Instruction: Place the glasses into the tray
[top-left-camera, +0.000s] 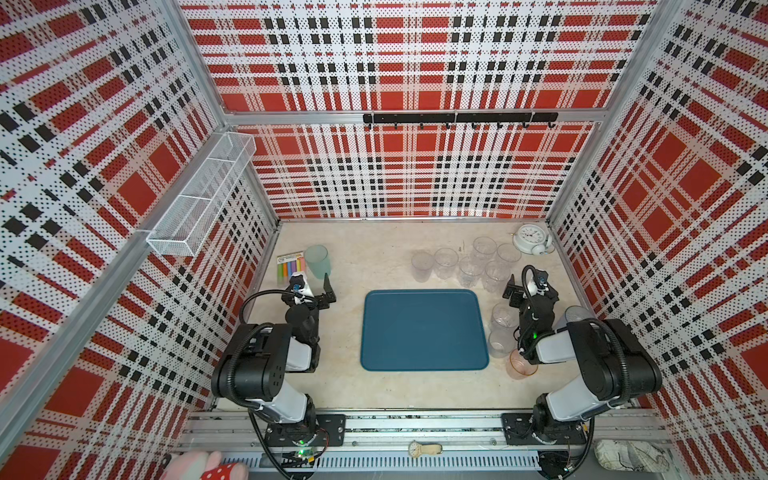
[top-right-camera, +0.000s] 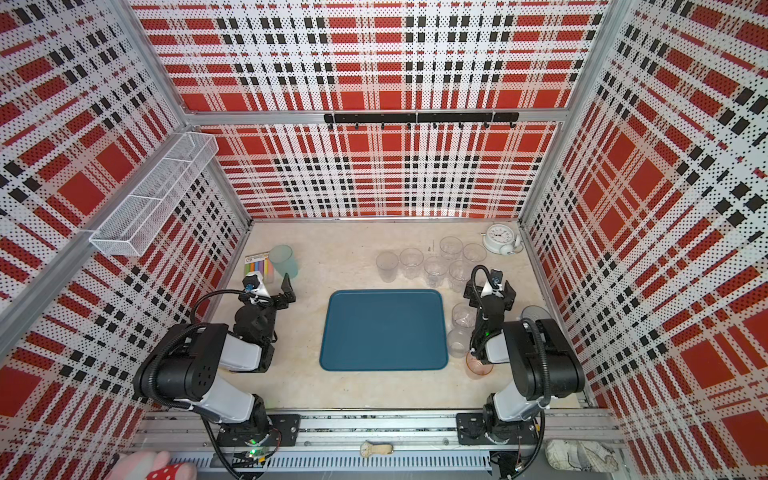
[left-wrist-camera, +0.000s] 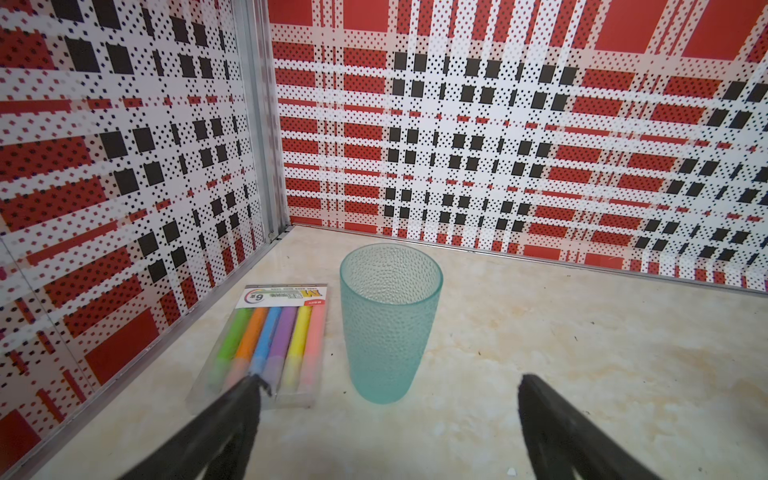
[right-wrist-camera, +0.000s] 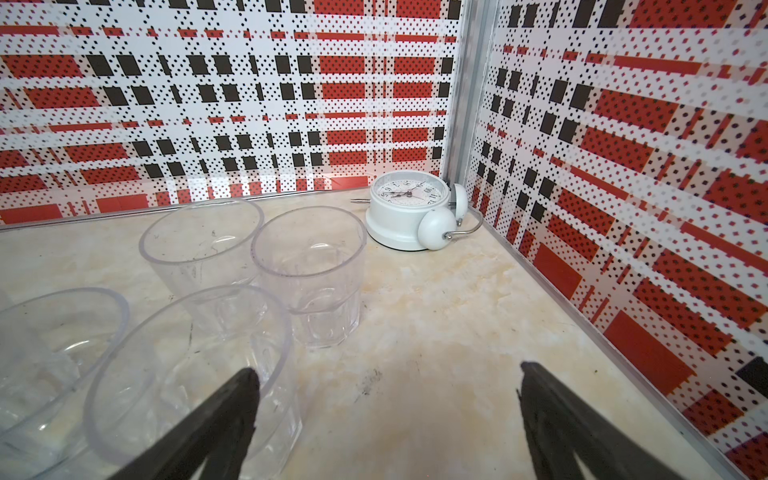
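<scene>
The blue tray (top-left-camera: 424, 329) lies empty in the middle of the table. Several clear glasses (right-wrist-camera: 312, 272) stand upright behind its right part, and more, including an orange-tinted glass (top-left-camera: 521, 364), are beside its right edge. A frosted green glass (left-wrist-camera: 390, 320) stands at the far left. My left gripper is open, short of the green glass, with bare table between its fingers. My right gripper is open too; one clear glass (right-wrist-camera: 192, 376) is partly covered by its left finger, and nothing sits between the fingers.
A pack of coloured markers (left-wrist-camera: 268, 344) lies left of the green glass. A white clock (right-wrist-camera: 409, 209) sits in the back right corner. Another glass (top-left-camera: 575, 313) stands right of the right arm. Table left of the tray and behind it at centre-left is free.
</scene>
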